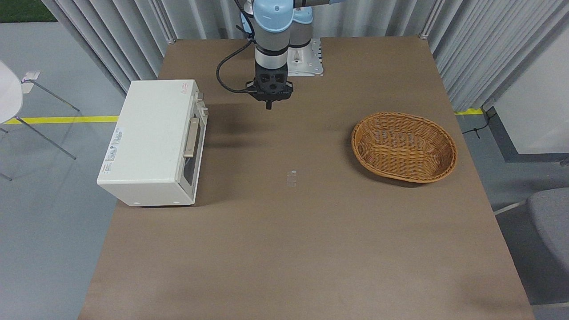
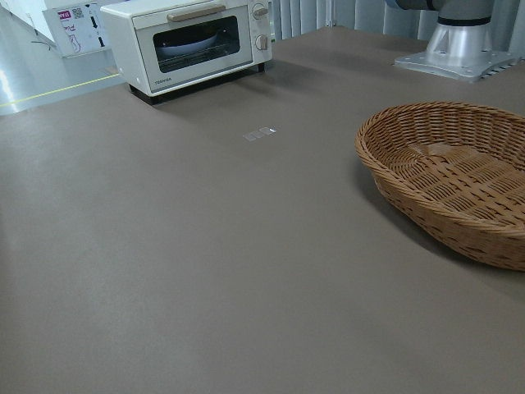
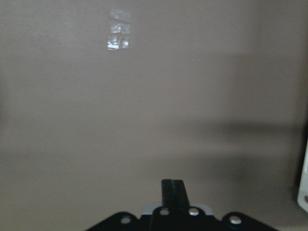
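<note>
My gripper hangs over the rear middle of the brown table, right of a white toaster oven. In the wrist view its fingertips meet, shut with nothing visible between them. The oven has its door closed, and a blue dish shows through the glass. A wicker basket rests on the right part of the table, empty.
The table's middle and front are clear apart from small clear tape patches. Grey curtains stand behind the arm's base, and a grey chair is beside the table at right.
</note>
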